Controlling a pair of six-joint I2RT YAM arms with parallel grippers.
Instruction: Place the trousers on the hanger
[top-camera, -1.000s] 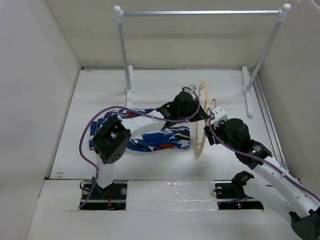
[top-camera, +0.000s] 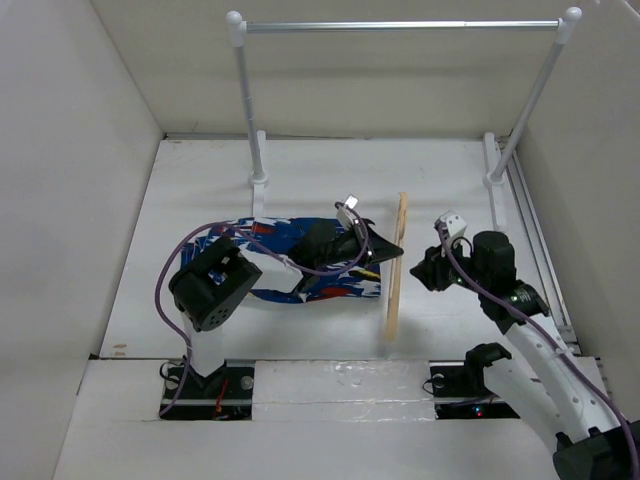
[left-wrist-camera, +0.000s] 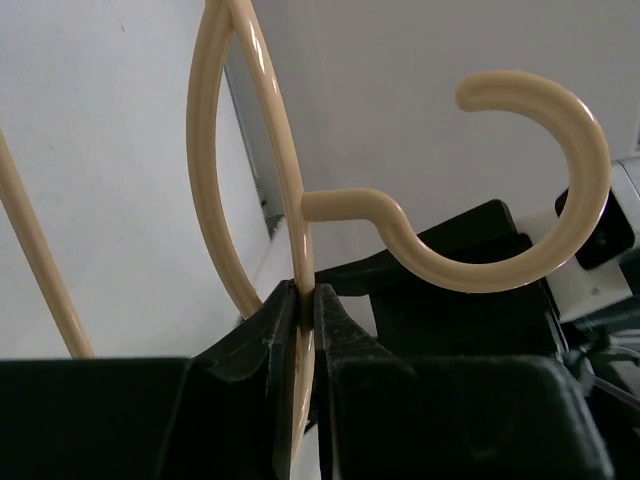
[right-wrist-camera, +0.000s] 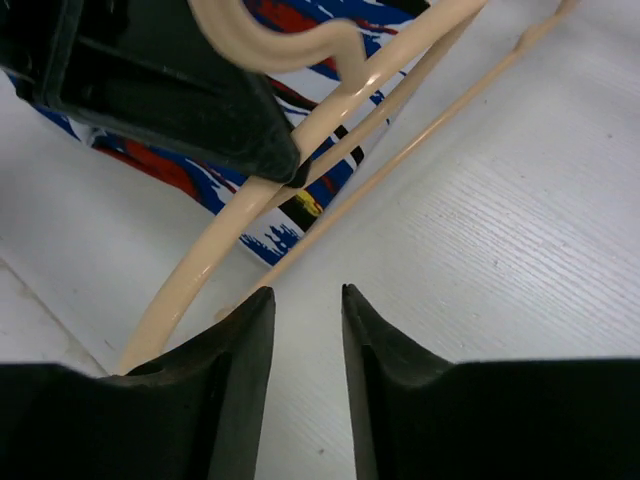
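Note:
The blue, white and red patterned trousers (top-camera: 330, 285) lie flat on the white surface, partly hidden under the left arm. My left gripper (top-camera: 400, 252) is shut on the tan hanger (top-camera: 396, 285), gripping its bar near the base of the hook, as the left wrist view shows with the hanger's bar (left-wrist-camera: 292, 200) between the fingertips. The hanger is held up at the trousers' right end, seen nearly edge-on from above. To its right, my right gripper (top-camera: 430, 275) stays apart from it; in the right wrist view its fingers (right-wrist-camera: 252, 350) are parted with nothing between them.
A rack with a metal bar (top-camera: 400, 25) stands at the back on two white posts (top-camera: 248, 110). The white surface (top-camera: 445, 335) in front of the right gripper is clear. Side walls bound both sides.
The hanger, held in my left gripper, has moved slightly left and turned to look narrower from above. The right gripper has shifted a little to the right, away from it. The trousers have not moved.

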